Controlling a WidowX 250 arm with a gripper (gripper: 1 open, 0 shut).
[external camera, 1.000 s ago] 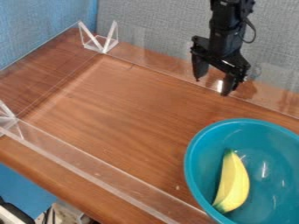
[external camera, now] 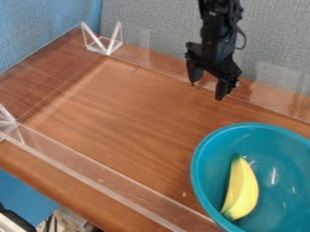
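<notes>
My black gripper (external camera: 208,80) hangs over the back part of the wooden table, in front of the grey wall, with its fingers open and nothing visible between them. At the front right a teal bowl (external camera: 285,163) holds a yellow banana (external camera: 242,188), lying along the bowl's left side, well below and to the right of the gripper.
The middle and left of the tabletop (external camera: 115,118) are bare. Clear low walls with white corner brackets (external camera: 100,47) edge the area. Blue fabric-like panels stand at the back left.
My gripper has moved left and a little down in the view over the last second. The bowl and banana have not moved.
</notes>
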